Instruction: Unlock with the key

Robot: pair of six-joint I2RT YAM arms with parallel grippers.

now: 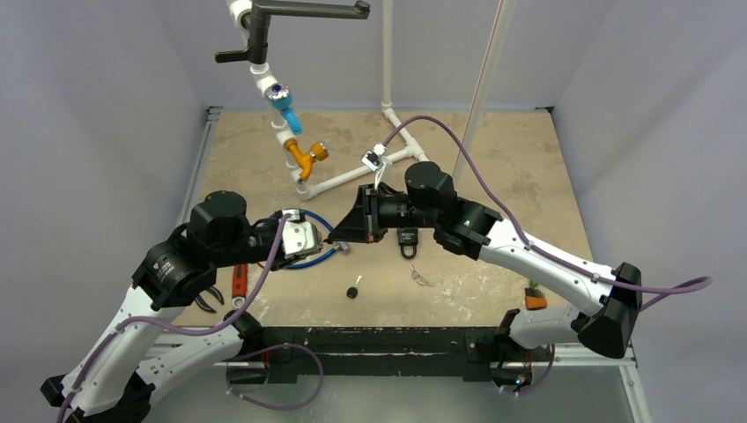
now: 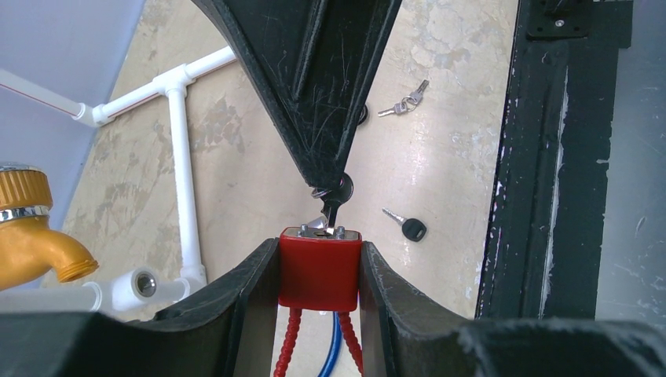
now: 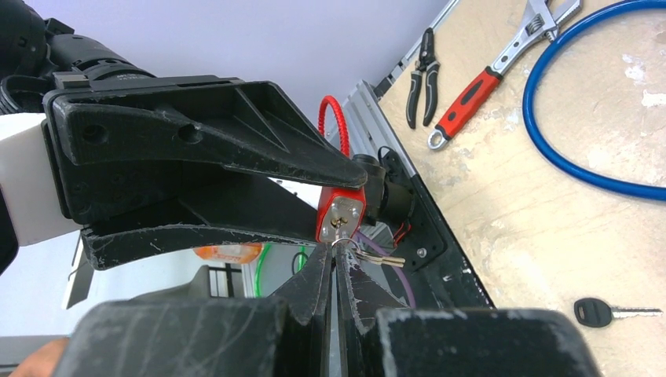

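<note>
A red padlock (image 2: 320, 271) is pinched between the fingers of my left gripper (image 1: 317, 240), its red shackle pointing back toward the wrist. Its metal keyhole face (image 3: 345, 210) is turned to my right gripper. The right fingers are shut at the tips, and a small key (image 2: 333, 210) sticks out there toward the padlock. Its tip meets the keyhole face; how deep it sits I cannot tell. From the same tips hangs a ring with spare keys (image 3: 381, 257).
On the board lie a black-headed key (image 1: 352, 291), a bunch of keys (image 1: 421, 277) and a black padlock (image 1: 408, 242). A blue hose (image 3: 542, 129), wrench (image 3: 479, 94) and pliers (image 3: 424, 78) lie by the left arm. A yellow tap (image 1: 305, 159) stands behind.
</note>
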